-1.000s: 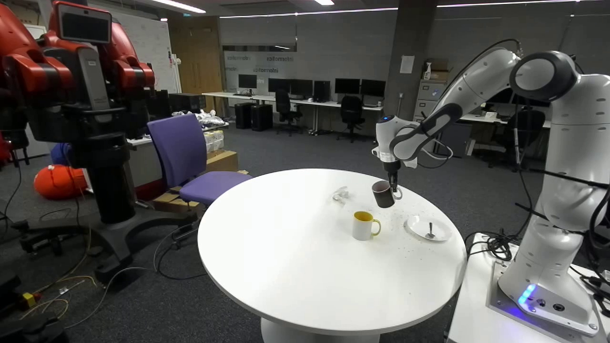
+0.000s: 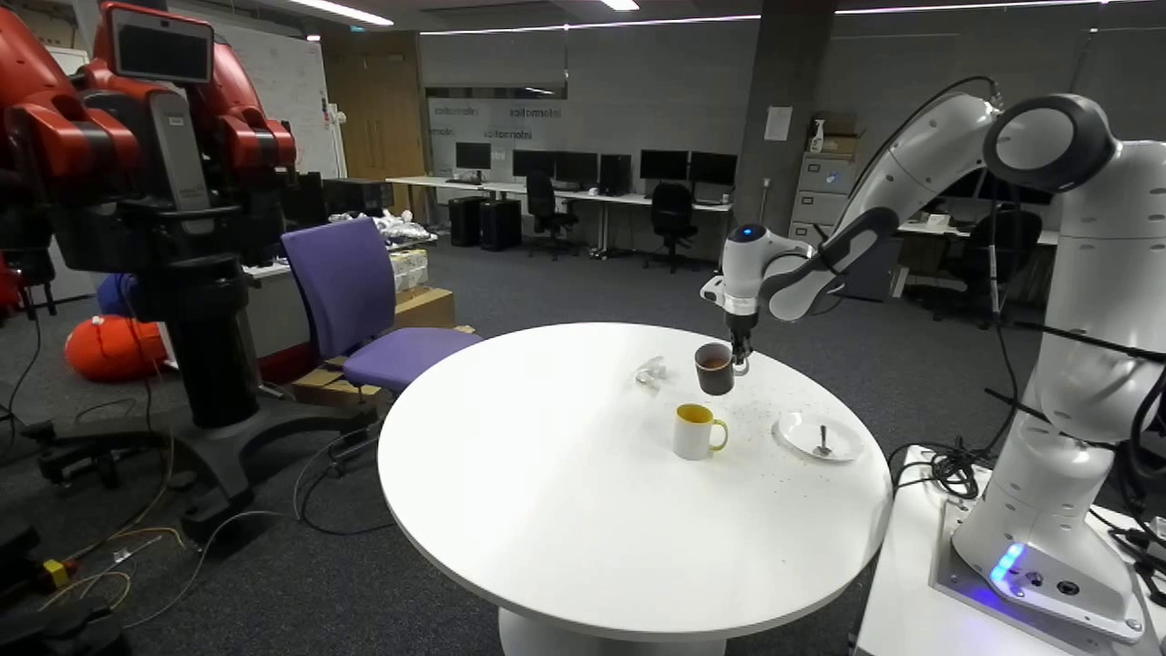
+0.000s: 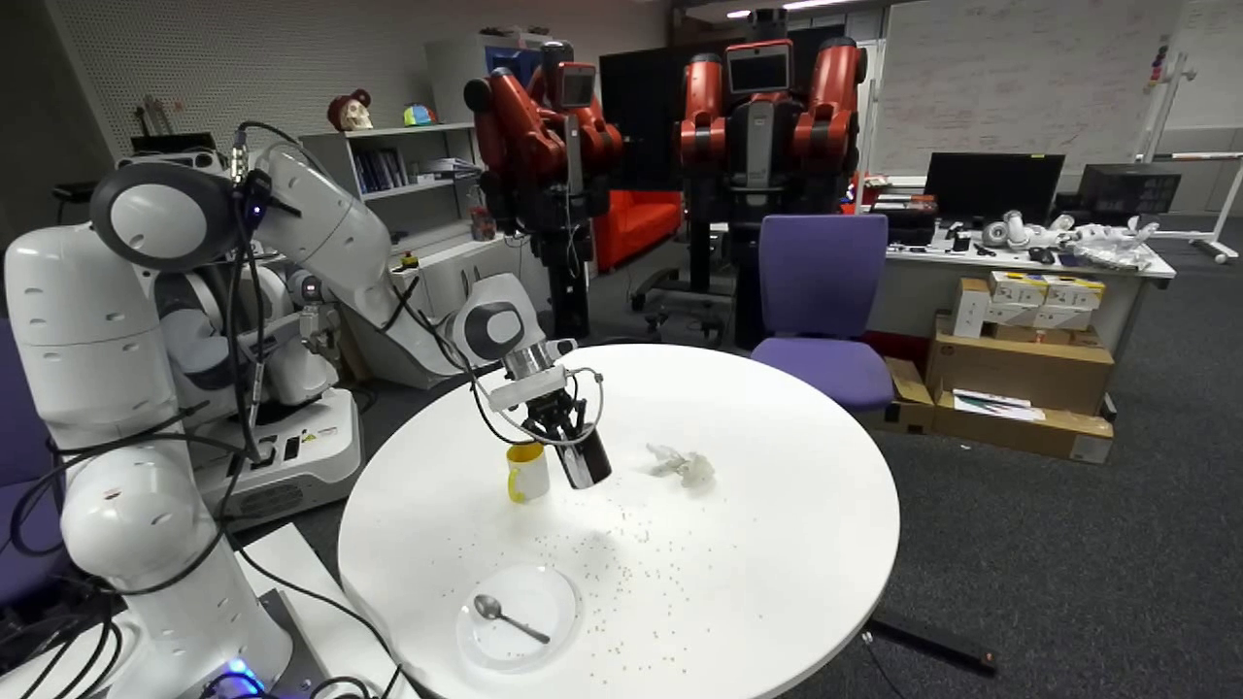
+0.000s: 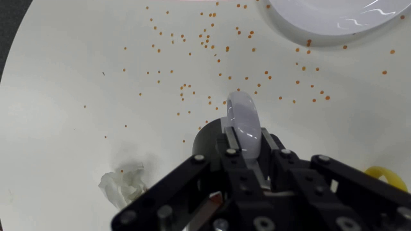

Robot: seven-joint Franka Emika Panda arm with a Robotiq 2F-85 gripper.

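My gripper is shut on the light handle of a dark mug point(image 4: 208, 139); one finger lies on either side of the handle. In exterior view 1 the dark mug point(image 2: 715, 373) hangs over the far right part of the table, and something brownish shows inside it. Exterior view 2 shows the same mug point(image 3: 586, 459) tilted and held clear of the tabletop. A white mug with a yellow inside point(image 2: 693, 435) stands upright on the table nearby, not touched by the gripper. Only its yellow handle point(image 4: 389, 177) shows in the wrist view.
A white plate point(image 3: 567, 606) with a spoon point(image 3: 509, 617) on it lies near the table edge on the robot's side. Crumpled clear plastic point(image 3: 685, 465) rests beyond the dark mug. Many small orange bits are scattered between. The table's point(image 2: 525, 470) left half is clear.
The held dark mug has moved slightly left in exterior view 1. Its tilt has lessened, and it now stands more upright there. The white mug, plate and plastic have stayed put.
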